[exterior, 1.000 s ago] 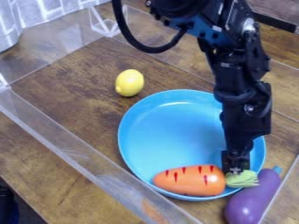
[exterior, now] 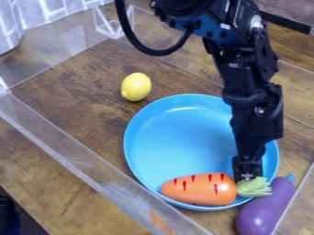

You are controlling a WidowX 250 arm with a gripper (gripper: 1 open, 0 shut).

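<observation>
A black gripper (exterior: 249,167) reaches down over the right side of a blue plate (exterior: 172,138), its tip low at the leafy end of an orange toy carrot (exterior: 199,189). The carrot lies along the plate's front edge, its pale green top (exterior: 254,186) to the right, just below the fingertips. The fingers are dark and partly hidden, so I cannot tell whether they are open or shut.
A purple eggplant (exterior: 263,215) lies just outside the plate at lower right. A yellow lemon (exterior: 136,86) sits on the wooden table at upper left. A clear plastic edge runs along the left and bottom.
The upper arm has shifted very slightly; the gripper's tip stays at the carrot's top, and the carrot and plate look unmoved.
</observation>
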